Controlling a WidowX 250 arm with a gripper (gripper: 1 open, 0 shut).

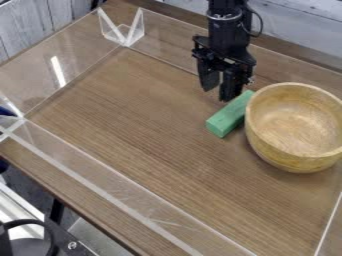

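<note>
A dark robot gripper (225, 78) hangs at the top centre of the camera view, open, with nothing visible between its fingers. Just below and right of it, a green oblong object (229, 116) lies on the wooden table (120, 150), beside a large tan bowl (295, 128) at the right.
A clear plastic piece (122, 27) stands at the back left. Dark equipment (27, 238) sits at the lower left corner. The table's middle and front are bare.
</note>
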